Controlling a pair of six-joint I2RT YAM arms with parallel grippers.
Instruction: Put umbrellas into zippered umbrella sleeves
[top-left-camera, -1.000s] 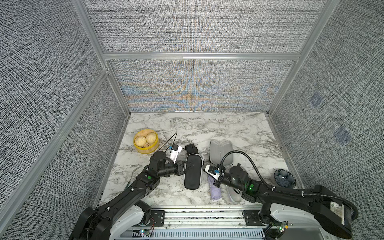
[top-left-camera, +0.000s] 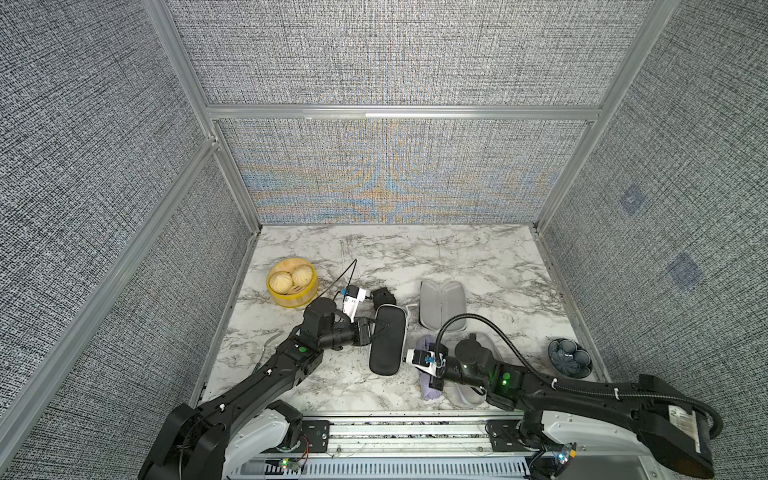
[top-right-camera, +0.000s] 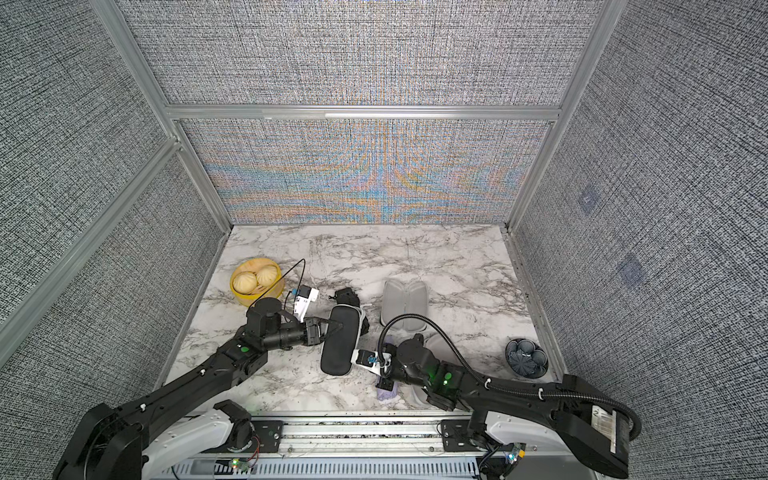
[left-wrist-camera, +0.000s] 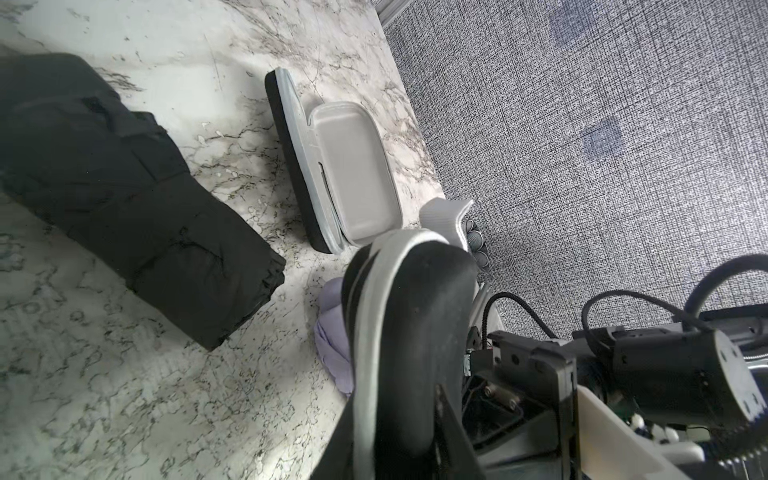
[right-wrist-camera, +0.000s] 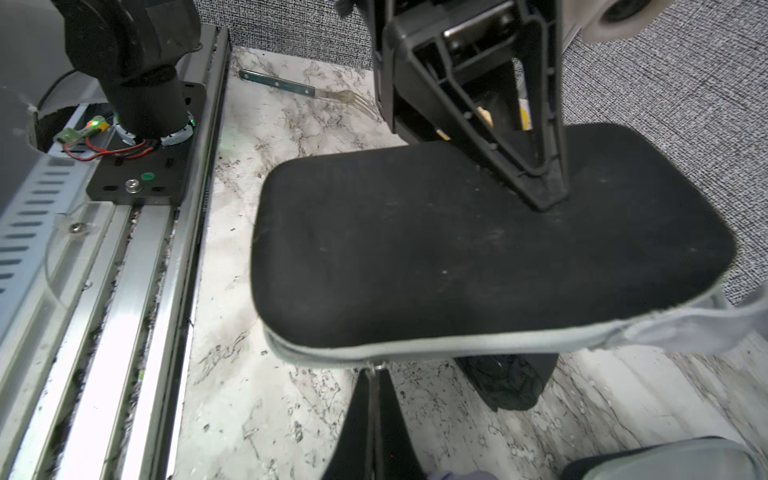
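Note:
A black sleeve with a grey zipper band (top-left-camera: 388, 340) hangs above the table, its lid closed over. My left gripper (top-left-camera: 374, 326) is shut on it, one finger (right-wrist-camera: 548, 192) pressing its flat top. At the sleeve's right edge, toward its near end, my right gripper is shut; a tiny shiny bit shows at its tips, and whether it pinches a zipper pull I cannot tell. A folded black umbrella (left-wrist-camera: 160, 208) lies beneath and beyond. The lavender umbrella (top-left-camera: 429, 388) is partly hidden by the right arm. An open grey-lined sleeve (top-left-camera: 442, 304) rests behind.
Another open sleeve (top-left-camera: 489, 342) is mostly covered by the right arm. A yellow steamer with buns (top-left-camera: 292, 282) stands at the left, a dark bowl (top-left-camera: 569, 357) at the right. A fork (right-wrist-camera: 292, 84) lies at the left. The table's back is clear.
My right gripper has moved along the sleeve's edge toward the near end, now covering more of the lavender umbrella. The left gripper and its sleeve have barely shifted.

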